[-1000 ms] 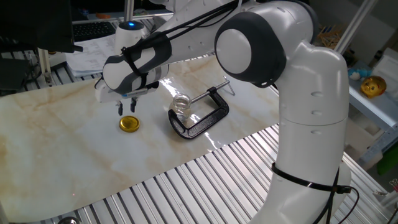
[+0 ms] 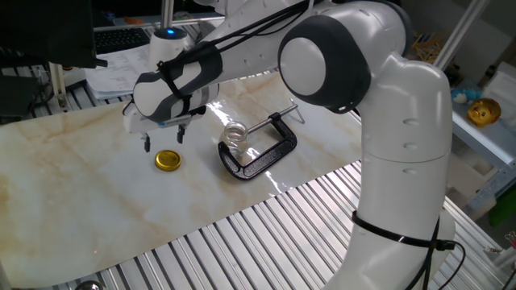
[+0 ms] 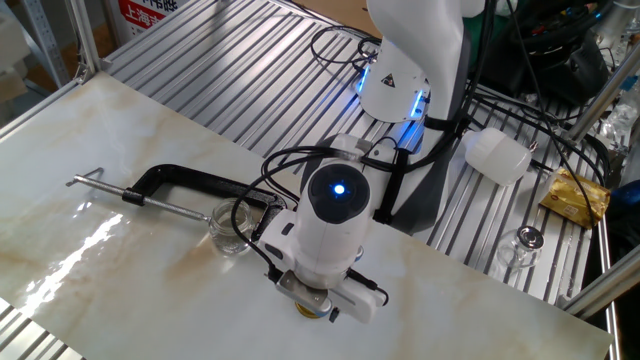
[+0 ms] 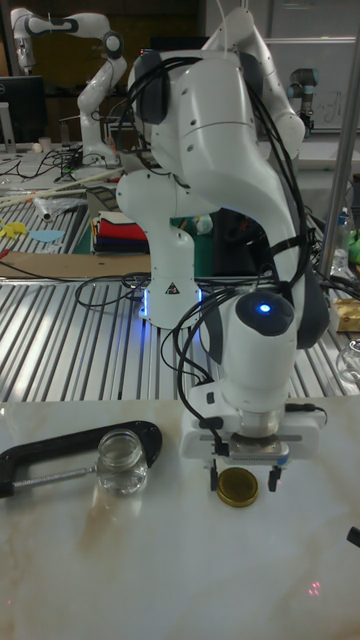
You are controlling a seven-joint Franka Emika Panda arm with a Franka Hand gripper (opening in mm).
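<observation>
A round gold lid (image 2: 168, 160) lies flat on the marbled tabletop. My gripper (image 2: 164, 142) hangs above it with its two dark fingers spread wide and nothing between them. In exterior view 3 the gripper (image 4: 244, 480) straddles the gold lid (image 4: 238, 487) as seen from the front, one finger to each side. Most of the lid (image 3: 307, 312) is covered by the gripper body in exterior view 2. To one side stands a clear open glass jar (image 4: 121, 463), touching or very close to the black C-clamp (image 2: 262, 159); exactly how they meet I cannot tell.
The C-clamp's metal screw (image 3: 165, 206) reaches out beyond the jar. A ribbed metal bench (image 2: 234, 238) borders the marbled sheet (image 2: 72, 201). Open tabletop surrounds the lid on the side away from the clamp.
One second ago the fingers were close together; they have since spread apart. The arm, lid, jar and clamp look unmoved.
</observation>
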